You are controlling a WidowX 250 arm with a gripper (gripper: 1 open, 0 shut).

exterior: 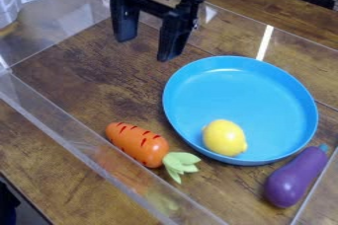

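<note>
My black gripper (149, 34) hangs over the wooden table at the top centre, open, with its two fingers wide apart and nothing visible between them. A blue plate (251, 91) sits at the right with a yellow lemon (223, 137) on its near part. An orange carrot (138, 145) with pale green leaves lies below and left of the plate. A purple eggplant (295, 176) lies at the lower right, outside the plate.
Clear plastic walls (86, 160) border the work area along the left and front. The wooden surface (93, 86) left of the plate is bare.
</note>
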